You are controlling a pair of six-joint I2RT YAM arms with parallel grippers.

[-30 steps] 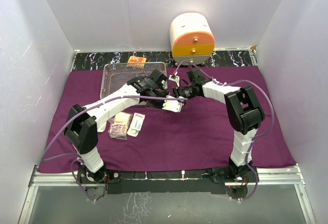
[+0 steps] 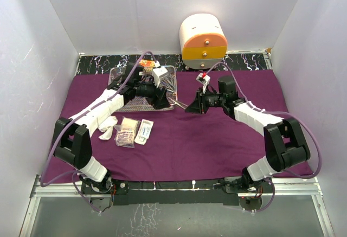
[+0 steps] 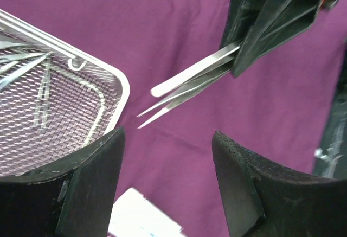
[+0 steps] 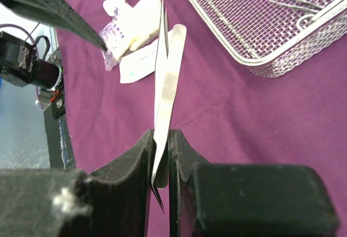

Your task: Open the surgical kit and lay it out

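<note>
A wire-mesh tray (image 2: 130, 107) (image 4: 260, 58) holding steel instruments stands at the back left of the purple cloth. My right gripper (image 2: 198, 105) is shut on steel tweezers (image 3: 190, 71) (image 4: 169, 85), held just right of the tray's corner with their tips pointing toward it. My left gripper (image 2: 161, 99) hangs at the tray's right part, open with nothing between its fingers, facing the tweezers.
Packets (image 2: 143, 132), a bagged item (image 2: 124, 136) and white gloves (image 2: 108, 128) lie front left of the tray. A small drawer cabinet (image 2: 203, 42) stands at the back. The cloth's right half is clear.
My right gripper has moved right and toward the front, away from the left gripper, carrying the tweezers. My left gripper has drawn back leftward over the tray.
</note>
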